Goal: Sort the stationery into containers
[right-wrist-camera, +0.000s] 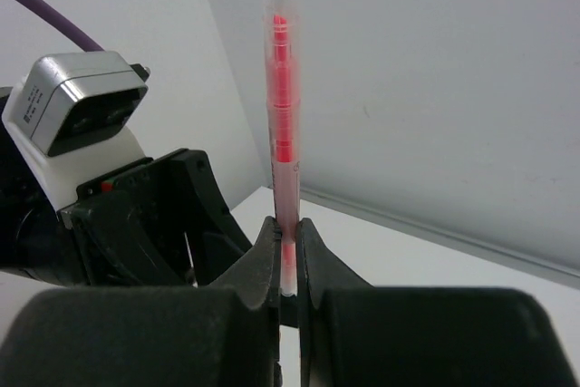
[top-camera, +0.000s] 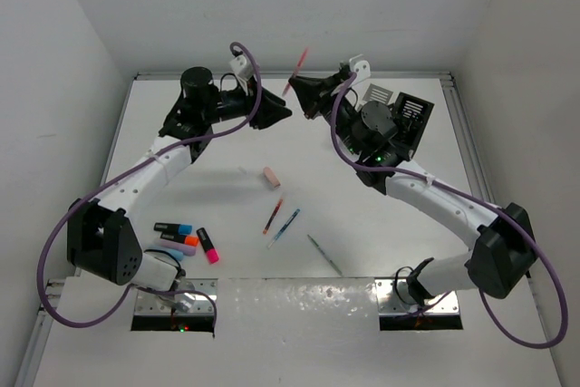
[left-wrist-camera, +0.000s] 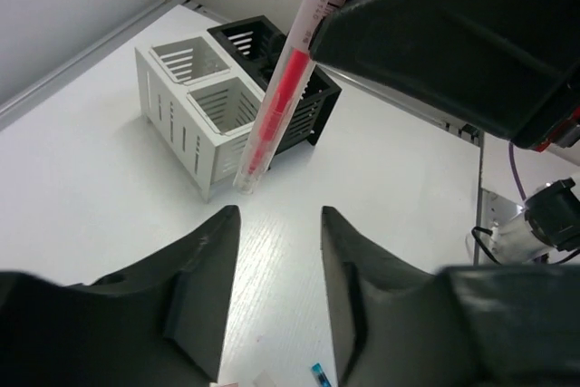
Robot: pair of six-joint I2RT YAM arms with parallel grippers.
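Observation:
A red pen [top-camera: 296, 72] in a clear barrel is raised above the table, upright in the right wrist view, in my shut right gripper. My left gripper stands open with nothing between its fingers, left of the pen in the top view. At the back right are the white holder [left-wrist-camera: 172, 106] and black holder [top-camera: 412, 113]. On the table lie a pink eraser [top-camera: 271, 178], a red pen [top-camera: 273, 214], a blue pen [top-camera: 283, 228], a grey-green pen [top-camera: 323, 255] and several markers [top-camera: 207, 244] at the front left.
The table [top-camera: 236, 188] is clear in much of its middle and right side. Walls surround the back and both sides. The right arm partly hides the holders in the top view.

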